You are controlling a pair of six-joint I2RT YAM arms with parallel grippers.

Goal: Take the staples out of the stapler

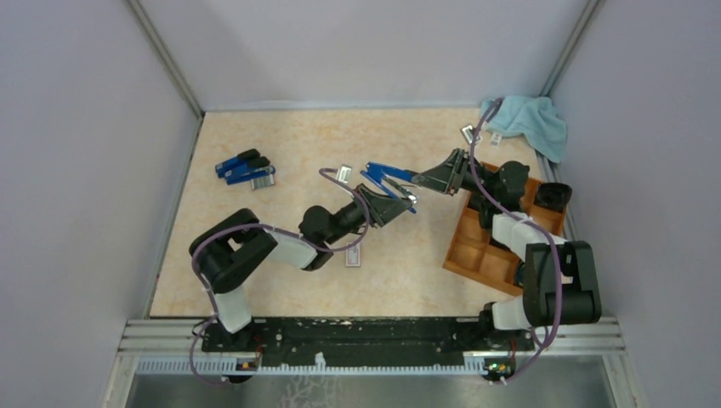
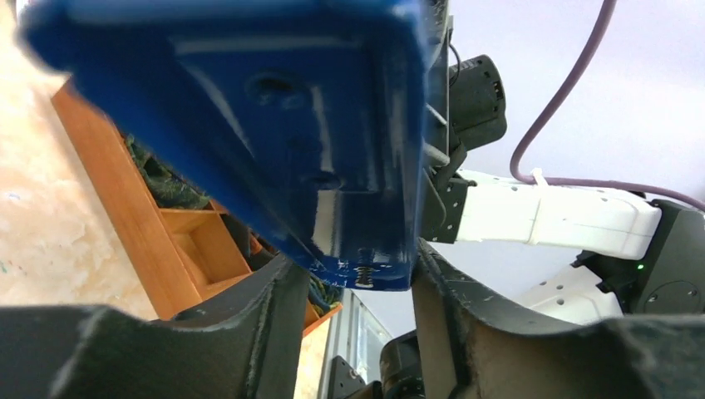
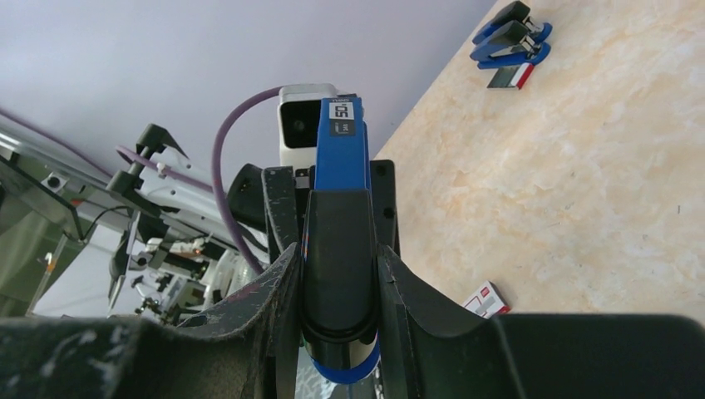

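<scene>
An opened blue stapler (image 1: 384,167) hangs above the table between both grippers, its two halves spread in a V with metal parts between them. My right gripper is shut on its upper half, whose black end fills the right wrist view's centre. My left gripper (image 1: 400,208) is at the lower blue half; in the left wrist view that half's blue underside (image 2: 332,166) sits right at the fingertips, and whether they grip it is unclear. Any staples inside cannot be made out.
More staplers (image 1: 242,166) and a staple pack (image 1: 263,182) lie at back left, a small box (image 1: 353,259) near the middle. A wooden compartment tray (image 1: 468,255) stands right, a blue cloth (image 1: 536,123) behind it. The front middle table is mostly clear.
</scene>
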